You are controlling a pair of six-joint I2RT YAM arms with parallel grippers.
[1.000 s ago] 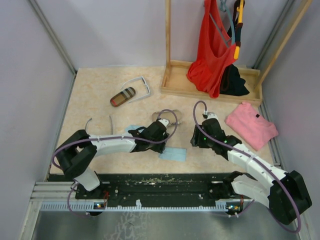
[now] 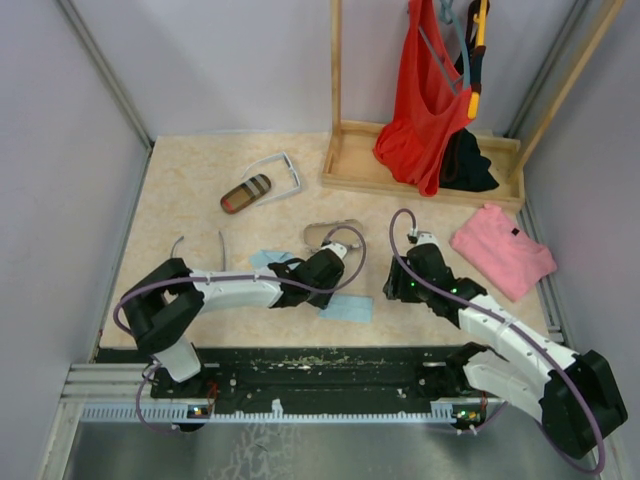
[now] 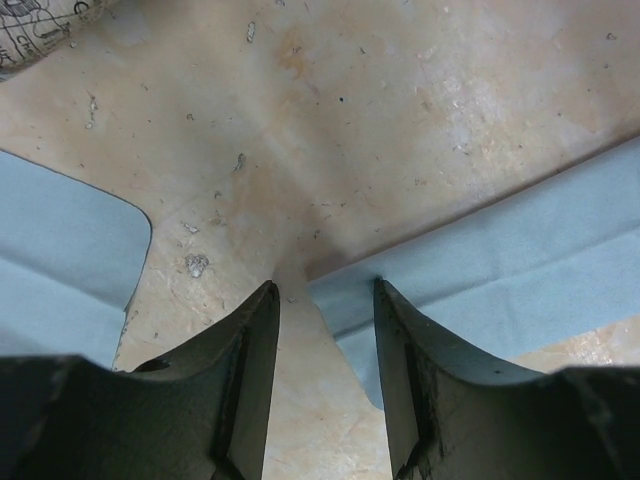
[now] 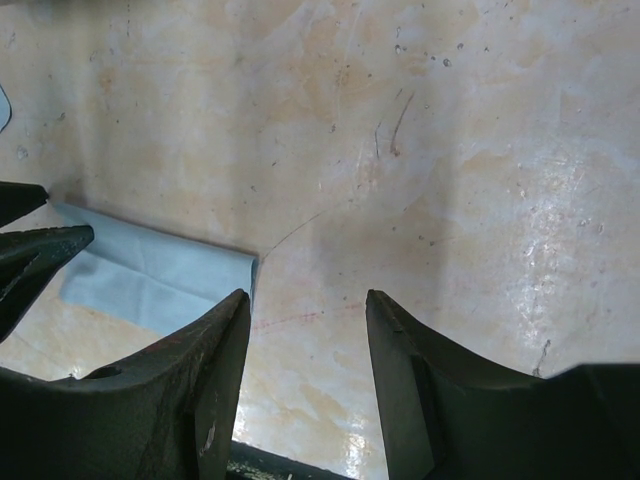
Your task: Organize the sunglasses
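A light blue cloth point(image 3: 480, 280) lies flat near the front of the table. My left gripper is part open, low over the cloth's corner, with one fingertip on or just over it. A second blue cloth point(image 3: 60, 250) lies left of it. In the right wrist view the cloth point(image 4: 160, 270) is at lower left, beside the dark left gripper fingers. My right gripper stands open to its right, over bare table. An eyeglass case point(image 2: 245, 193) with a plaid pattern lies at the back left; I cannot make out sunglasses.
A wooden rack point(image 2: 352, 160) holding red and black fabric stands at the back right. A pink cloth point(image 2: 503, 250) lies at the right. A white frame point(image 2: 290, 172) and thin grey pieces point(image 2: 222, 250) lie on the left half.
My left arm has shifted slightly right and toward the front. The right arm has moved very little.
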